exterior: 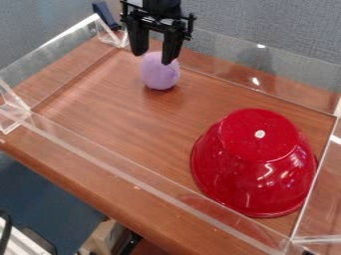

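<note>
A black gripper (pixel 156 47) hangs at the top centre, its two fingers apart and pointing down. Just beneath it a light purple ball (pixel 160 74) rests on the wooden surface, below the level of most of the gripper. The ball's top is close to the fingers; whether they touch it I cannot tell. A large glossy red bowl (pixel 253 164) lies upside down at the right of the board.
Clear plastic walls (pixel 147 184) surround the wooden board (pixel 114 120). The middle and left of the board are free. A dark object (pixel 104 14) stands at the back left, outside the walls.
</note>
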